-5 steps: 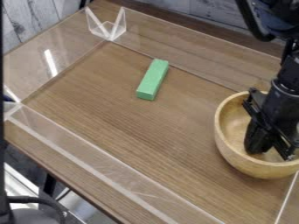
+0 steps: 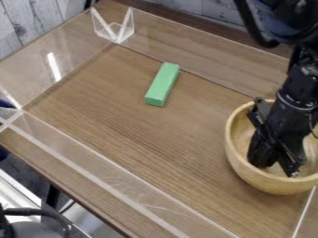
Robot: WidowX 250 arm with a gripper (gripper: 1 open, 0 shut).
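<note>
My gripper reaches in from the right edge, its black body and fingers down inside a round wooden bowl at the right of the table. The fingertips are dark and crowded inside the bowl, and I see nothing clearly held between them. A green block lies alone on the upper middle of the table.
The wooden table is clear in its middle and left. A clear plastic piece stands at the back left. Black equipment sits at the lower left corner, off the table.
My gripper has shifted slightly left within the bowl, and the bowl has moved a little left and toward the front with it. The green block has not moved.
</note>
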